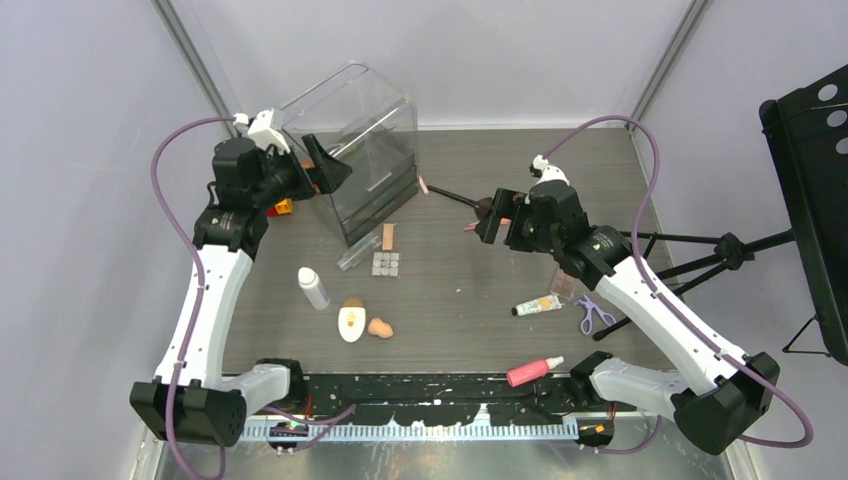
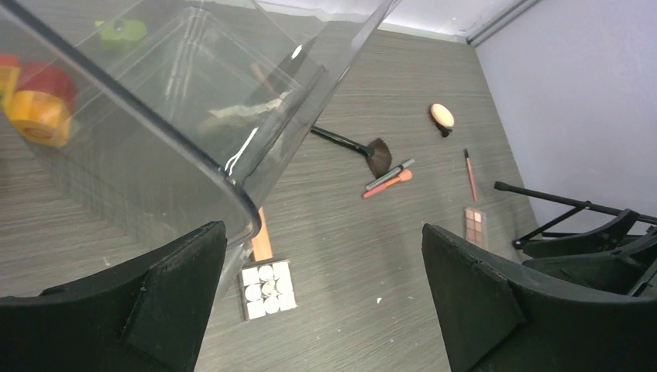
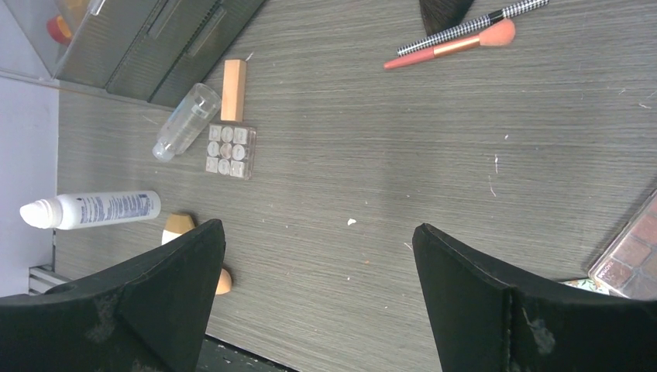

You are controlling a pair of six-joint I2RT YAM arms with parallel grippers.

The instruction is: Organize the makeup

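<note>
A clear acrylic organizer [image 1: 370, 170] stands tilted at back left, its near edge below my open left gripper [image 1: 320, 163], between whose fingers it shows in the left wrist view. My open right gripper [image 1: 490, 215] hangs empty over the brushes at centre. Makeup lies loose: a fan brush [image 2: 379, 157], pink brush [image 3: 442, 50], clear bottle [image 3: 186, 124], pan palette [image 3: 230, 151], white bottle [image 1: 313, 287], beige oval item [image 1: 351, 322], sponge [image 1: 380, 328], tube [image 1: 536, 305], pink bottle [image 1: 533, 369] and pink palette [image 3: 631, 248].
Red and yellow objects [image 2: 42, 108] lie at the organizer's left. A black stand [image 1: 730, 250] reaches onto the right side, near scissors [image 1: 595, 313]. The middle front of the table is mostly clear.
</note>
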